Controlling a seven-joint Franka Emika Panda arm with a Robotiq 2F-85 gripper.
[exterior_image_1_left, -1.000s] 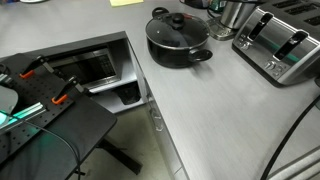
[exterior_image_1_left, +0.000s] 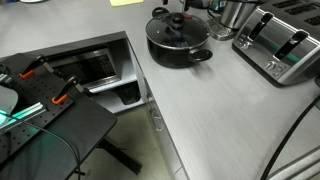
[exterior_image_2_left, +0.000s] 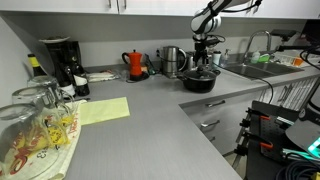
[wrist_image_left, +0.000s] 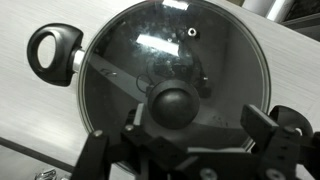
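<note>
A black pot (exterior_image_1_left: 180, 53) with a glass lid (wrist_image_left: 215, 80) stands on the counter, its two handles sticking out at the sides. The lid's round black knob (wrist_image_left: 174, 104) shows near the middle of the wrist view. My gripper is open over the lid, with its dark fingers set apart at the lower part of that view. Nothing is held. In exterior view 1 only the tips of the gripper (exterior_image_1_left: 175, 6) enter at the top edge, near the knob. Exterior view 2 has the pot (exterior_image_2_left: 201, 82) far back, with the gripper above it.
A steel toaster (exterior_image_1_left: 280, 42) and a metal kettle (exterior_image_1_left: 234, 13) stand close to the pot. The counter (exterior_image_1_left: 225, 115) in front of the pot is clear. In exterior view 2, glasses upside down on a patterned towel (exterior_image_2_left: 38, 128), a coffee maker (exterior_image_2_left: 70, 75) and a sink (exterior_image_2_left: 255, 72) are visible.
The gripper has come into the top of exterior view 1, down toward the pot's lid. The pot and lid have not moved.
</note>
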